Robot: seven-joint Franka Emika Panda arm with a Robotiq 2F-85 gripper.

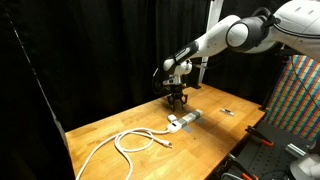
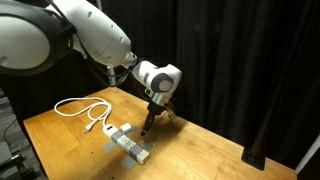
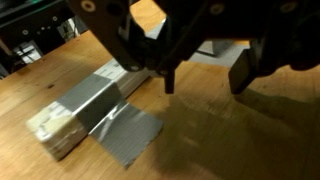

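Observation:
A white power strip (image 1: 184, 122) lies on the wooden table, held down with grey tape (image 3: 128, 133). In exterior view 2, a small white block (image 2: 125, 128) shows at the strip's far end; I cannot tell whether it is plugged in. Just beyond that end, low over the table, is my gripper (image 1: 177, 106). Its dark fingers stand apart in the wrist view, one finger (image 3: 168, 78) nearer the strip (image 3: 62, 130). Bare table shows between them, and I see nothing held. The arm hides part of the area behind the gripper.
A white cable (image 1: 121, 141) with a plug loops across the left of the table. Small items (image 1: 228, 112) lie to the right. Black curtains hang behind; the table's back left is clear.

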